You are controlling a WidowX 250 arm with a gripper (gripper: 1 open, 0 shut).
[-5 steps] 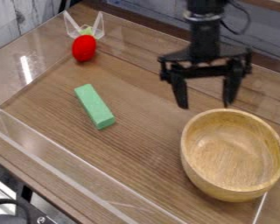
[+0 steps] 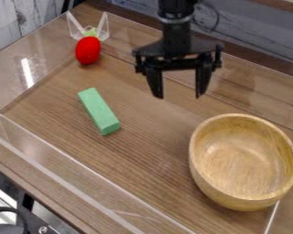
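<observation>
My gripper (image 2: 174, 82) is a black arm hanging at the top centre above the middle of the wooden table, its dark fingers spread open, with nothing visible between them. A green block (image 2: 98, 110) lies at the left of the table. A red oval object (image 2: 88, 50) sits at the back left. A large tan bowl (image 2: 241, 183) stands at the front right, empty.
A small pale object (image 2: 88, 29) is behind the red one. A dark cable (image 2: 5, 212) shows at the bottom left corner. The centre of the table (image 2: 136, 174) is clear.
My gripper has moved left from above the bowl's back side to the table's middle. The objects on the table have stayed in place.
</observation>
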